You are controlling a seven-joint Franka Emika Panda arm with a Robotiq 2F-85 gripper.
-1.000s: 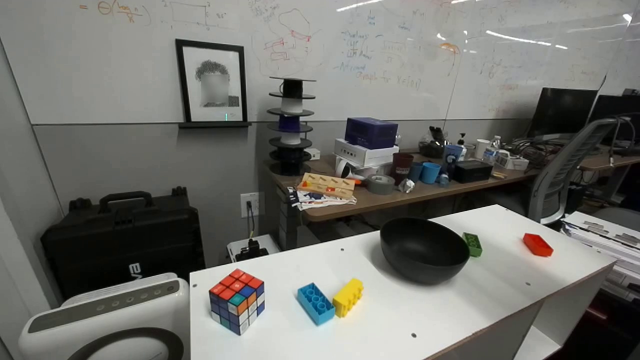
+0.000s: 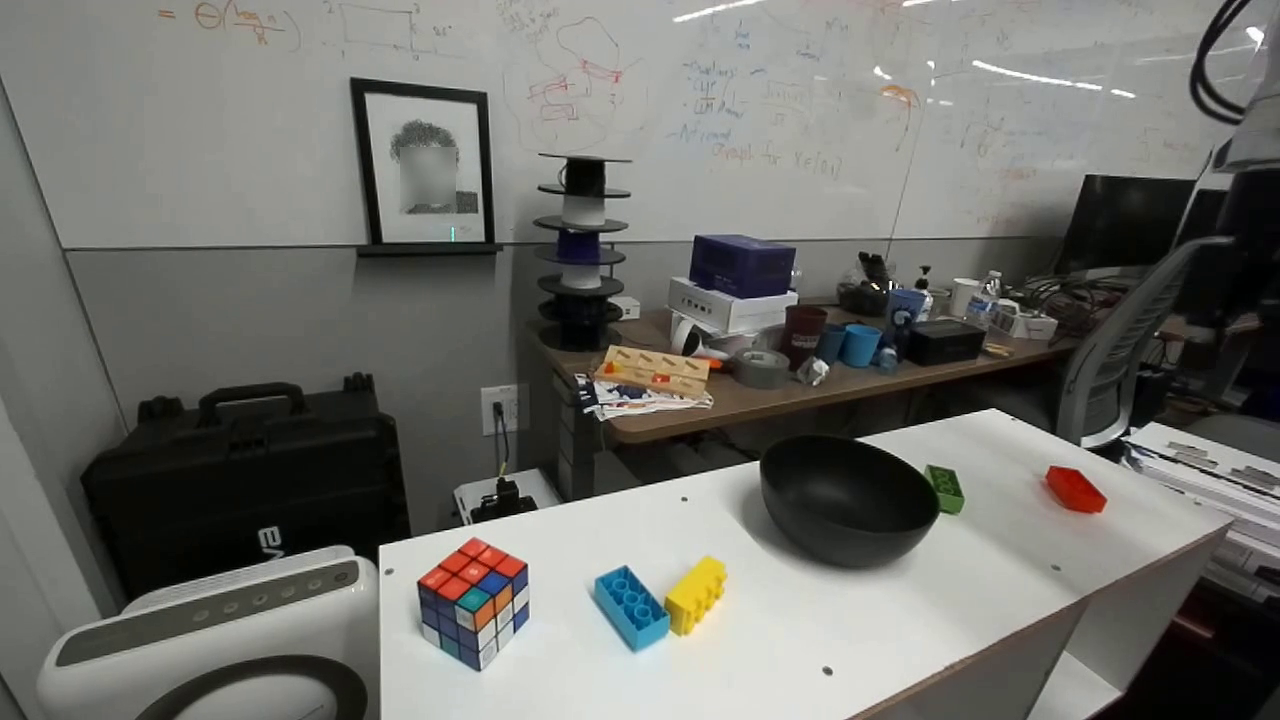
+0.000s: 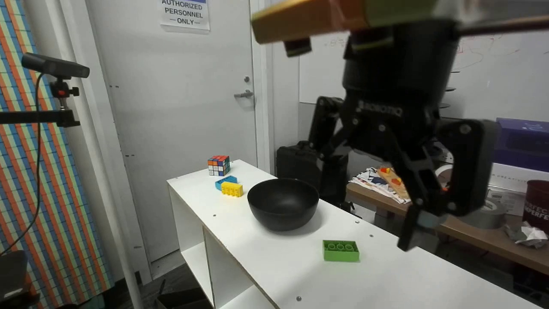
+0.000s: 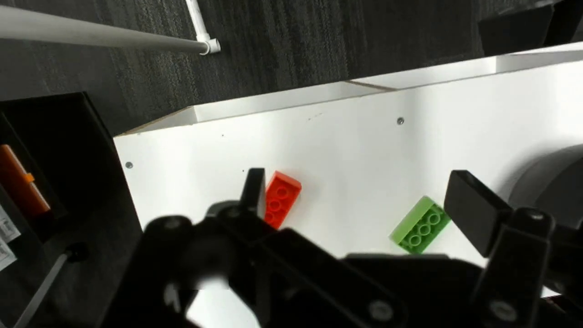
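In the wrist view my gripper stands open over the white tabletop (image 4: 339, 158), nothing between its fingers. A red block (image 4: 283, 197) lies close to the left finger in that picture, partly hidden by the gripper. The green block (image 4: 421, 225) appears nearer the right finger. In exterior view 2 the gripper hangs well above the surface. A black bowl (image 2: 840, 504) sits mid-table, with a yellow block (image 2: 696, 595), a blue block (image 2: 632, 608) and a Rubik's cube (image 2: 474, 604) toward the far left end in exterior view 1.
The tabletop is narrow, with open shelves below its front edge. Behind it, a brown desk (image 2: 672, 420) carries boxes, cups and tape. An office chair (image 2: 1128, 342) stands near the right end. The green block lies between the bowl and the red block.
The arm has come into exterior view 1 at the upper right edge, where it was out of sight before. Blocks, bowl and cube have kept their places.
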